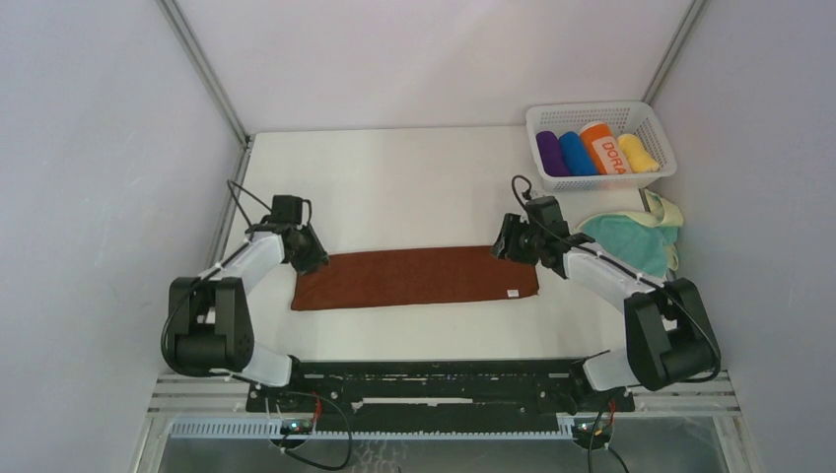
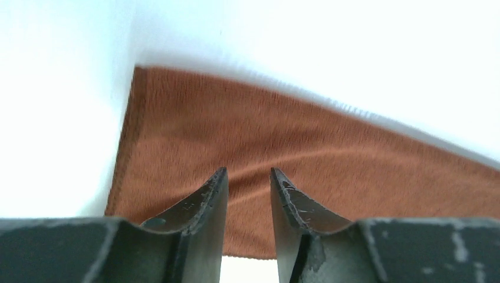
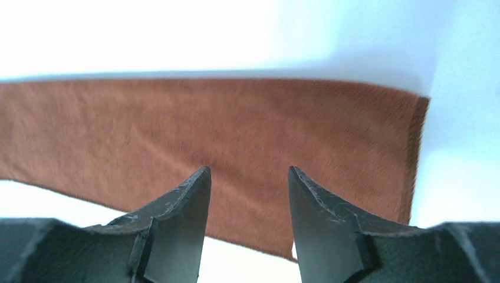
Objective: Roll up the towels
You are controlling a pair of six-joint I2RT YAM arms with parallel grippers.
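A brown towel (image 1: 414, 277) lies flat as a long strip across the table, a small white tag (image 1: 513, 293) at its right end. My left gripper is over the towel's left end, its fingers part open; only brown cloth below shows in the gap. Over the right end is my right gripper, open, with nothing between its fingers. The towel's far corners show beyond the fingertips in both wrist views, left end (image 2: 177, 112) and right end (image 3: 377, 130).
A white basket (image 1: 601, 181) at the back right holds rolled towels in purple, blue, orange and yellow. In front of it a teal towel with a pale border (image 1: 631, 241) lies loosely bunched, close behind my right arm. The table behind the brown towel is otherwise clear.
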